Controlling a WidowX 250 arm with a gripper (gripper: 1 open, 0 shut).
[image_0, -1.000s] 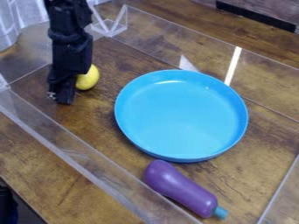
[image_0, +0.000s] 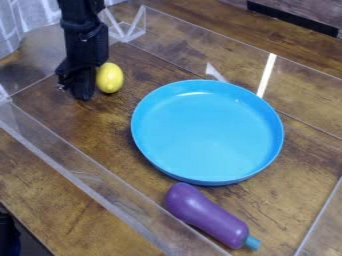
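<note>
My dark gripper (image_0: 82, 80) reaches down from the top left to the wooden surface, shut, with nothing seen between its fingers. Just to its right sits a small yellow object (image_0: 111, 78), possibly a lemon, close beside it; whether they touch I cannot tell. A large blue plate (image_0: 206, 132) fills the middle right. A purple eggplant-shaped toy (image_0: 206, 214) with a teal tip lies at the bottom right, below the plate.
Clear plastic walls edge the wooden work area along the lower left and the sides. Bare wood (image_0: 94, 150) lies left of the plate and above it.
The yellow object has shifted slightly right and up and appears turned. My gripper has moved slightly, staying at its left side. The plate and purple toy are unmoved.
</note>
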